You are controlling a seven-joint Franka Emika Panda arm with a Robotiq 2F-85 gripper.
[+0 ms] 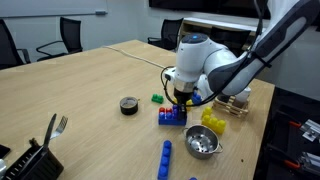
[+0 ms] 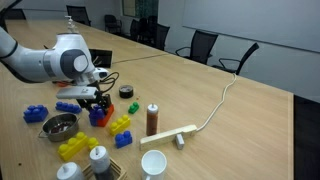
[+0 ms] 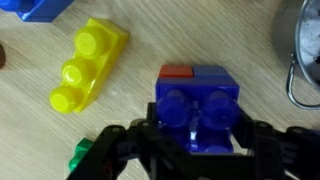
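Observation:
In the wrist view a blue block [image 3: 196, 110] with round studs sits between the fingers of my gripper, which is shut on it. Directly under it show a red block [image 3: 177, 72] and more blue. From the side, my gripper [image 1: 182, 102] is low over the table at the blue and red blocks [image 1: 168, 116]. The other exterior view has the blue block [image 2: 97, 115] beneath my gripper [image 2: 92, 100], beside the red block [image 2: 106, 114]. Whether the held block touches what is below cannot be told.
A metal pot [image 1: 202, 140] stands close by on the near side. Yellow blocks [image 3: 90, 66], a green block [image 3: 80, 152] and a long blue block [image 1: 165, 160] lie around. A brown bottle [image 2: 152, 119] and white cup [image 2: 153, 164] stand farther off. The table's left side is mostly free.

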